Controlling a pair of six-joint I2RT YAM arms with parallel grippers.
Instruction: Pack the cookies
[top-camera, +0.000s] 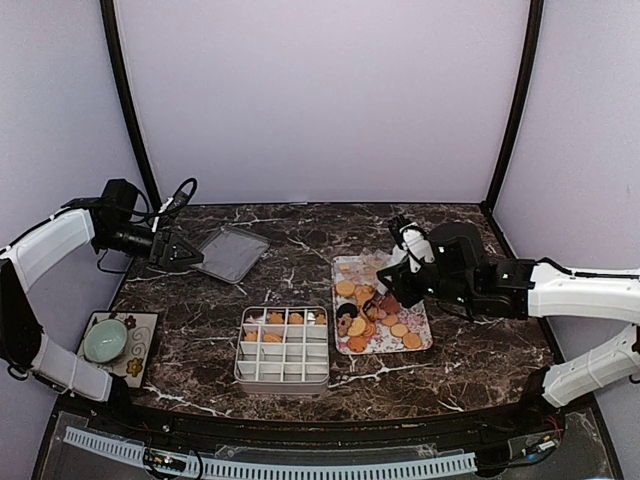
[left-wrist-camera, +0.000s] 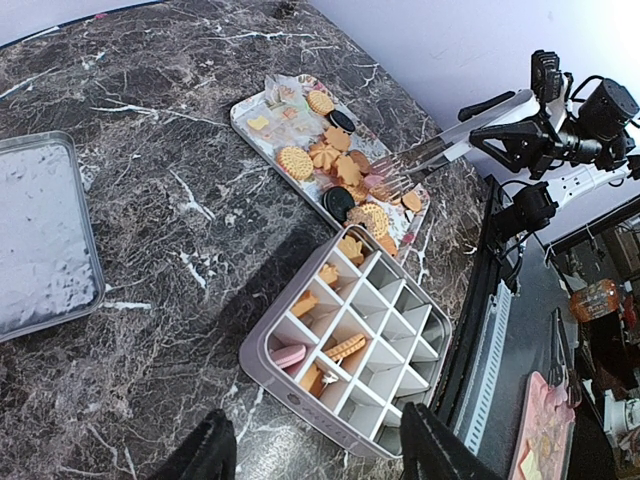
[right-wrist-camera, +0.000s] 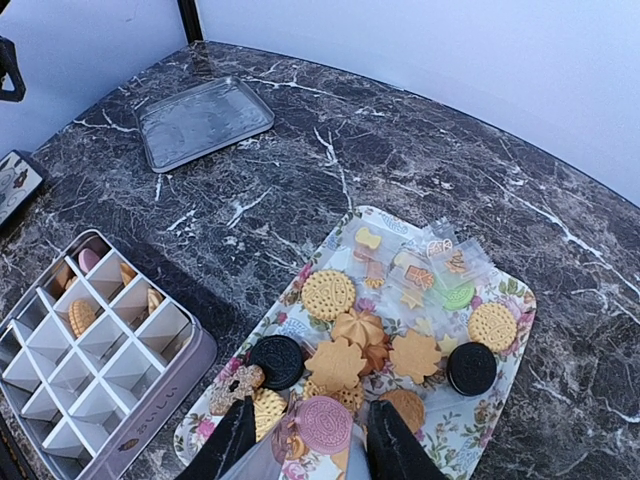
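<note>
My left gripper (top-camera: 190, 258) hovers at the far left, its fingers apart with nothing between them. On the right, my right gripper (top-camera: 392, 276) is shut on pale, see-through tongs (left-wrist-camera: 420, 158) that reach down over the flowered cookie tray (top-camera: 420, 345). In the right wrist view a round pink cookie (right-wrist-camera: 325, 425) lies right at the tongs; I cannot tell whether they pinch it. Round, leaf-shaped and black cookies (right-wrist-camera: 471, 369) crowd the tray, with small clear packets (right-wrist-camera: 462, 260) at its far end. The grey divided box (top-camera: 283, 375) has cookies in several compartments; others are empty.
A clear lid (top-camera: 234, 255) lies flat behind the box. At the left front, a green bowl (top-camera: 105, 341) sits on a patterned tray (top-camera: 135, 368). Bare marble separates lid and cookie tray.
</note>
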